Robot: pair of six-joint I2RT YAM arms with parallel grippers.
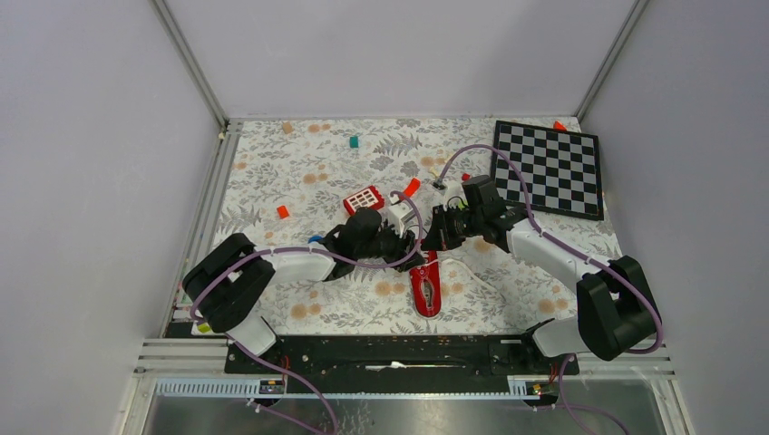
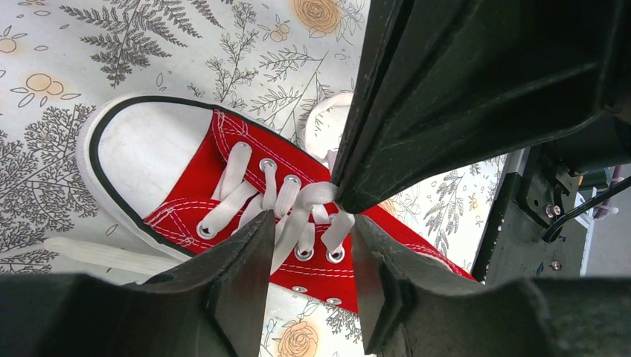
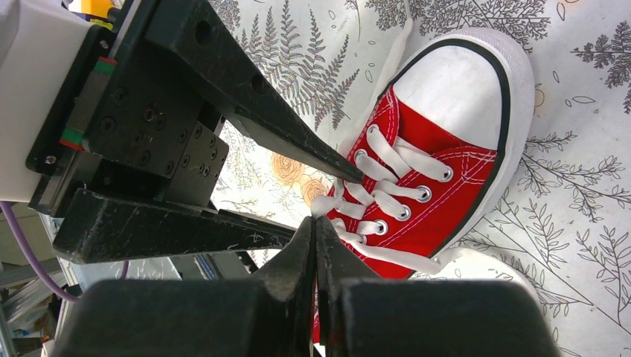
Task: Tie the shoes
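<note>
In the left wrist view the red canvas shoe (image 2: 190, 190) lies with its white toe cap to the upper left. My right gripper is shut on a white lace (image 2: 299, 216) just above the eyelets, and a short end of it hangs below the tips. My left gripper stands part open, one finger on each side of that lace and not clamped on it. From the right wrist view, its fingers (image 3: 331, 160) flank the lace end (image 3: 324, 205) at the right gripper's tips. Another lace (image 2: 111, 254) trails off across the cloth.
A checkered board (image 1: 549, 170) fills the back right of the table. A red-and-white item (image 1: 364, 200) and small colored blocks lie behind the arms. Both grippers are close together over the shoe, leaving little room between them. The patterned cloth in front left is clear.
</note>
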